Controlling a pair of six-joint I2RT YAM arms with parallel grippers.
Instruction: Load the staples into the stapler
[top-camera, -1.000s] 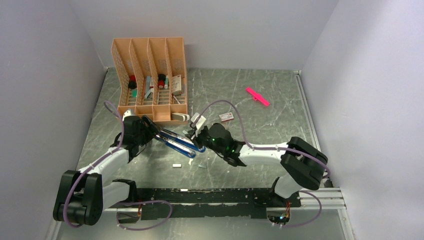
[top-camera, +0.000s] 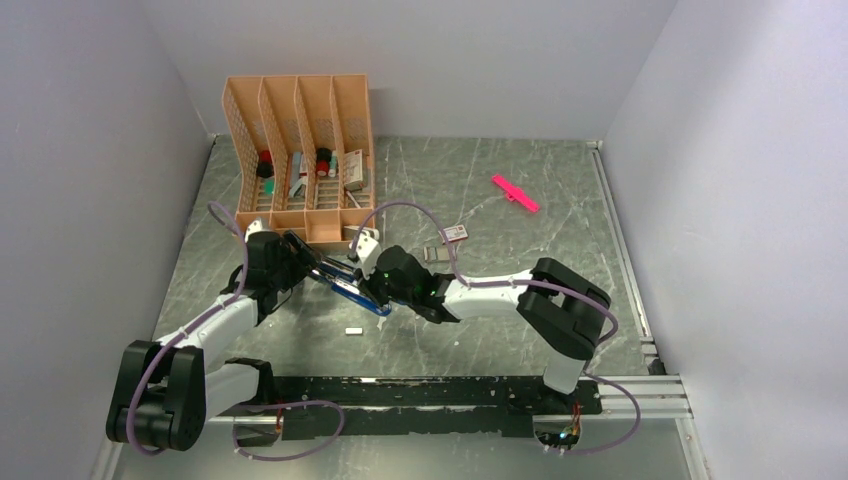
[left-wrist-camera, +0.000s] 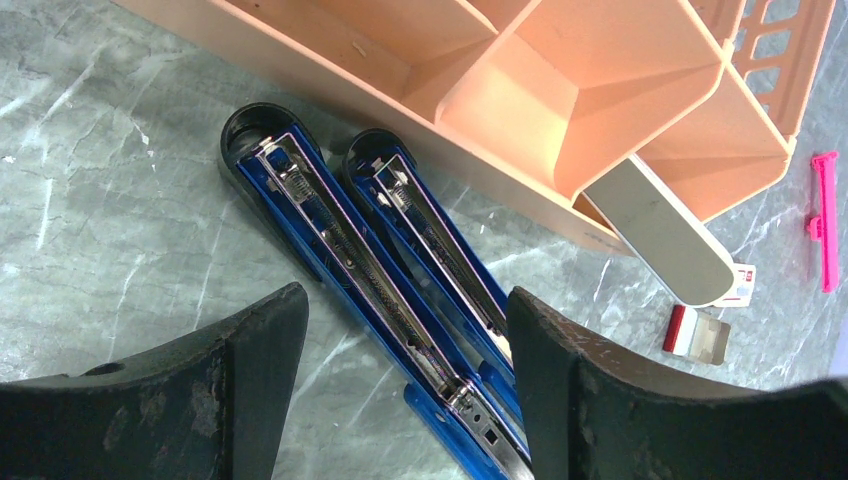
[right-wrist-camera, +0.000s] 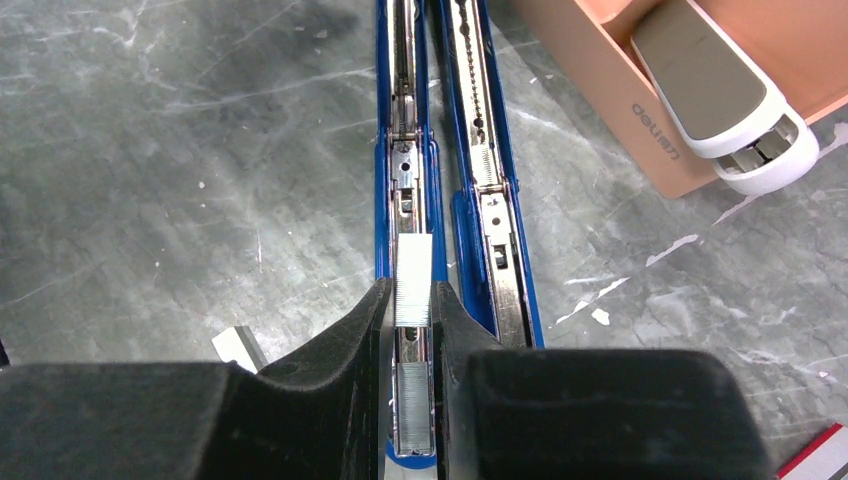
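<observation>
Two blue staplers lie side by side with their magazines uncovered, the left stapler (right-wrist-camera: 382, 200) and the right stapler (right-wrist-camera: 515, 265) in the right wrist view. A silver staple strip (right-wrist-camera: 414, 270) is pinched in my right gripper, which is shut on it above the left stapler's metal channel. Another staple strip (right-wrist-camera: 412, 400) appears lower along that channel, between my fingers; whether the held strip touches the channel I cannot tell. In the left wrist view my left gripper stands open, its fingers (left-wrist-camera: 265, 360) apart on either side of the staplers.
An orange organizer (top-camera: 310, 222) stands behind the staplers, with a white mini stapler (right-wrist-camera: 715, 90) in a front compartment. A small white block (top-camera: 354, 331) lies in front. Staple boxes (top-camera: 453, 233) and a pink item (top-camera: 515, 193) sit to the right. The right of the table is mostly free.
My right arm has moved left, bringing its gripper over the near ends of the staplers. My left arm shows no visible change in the top view.
</observation>
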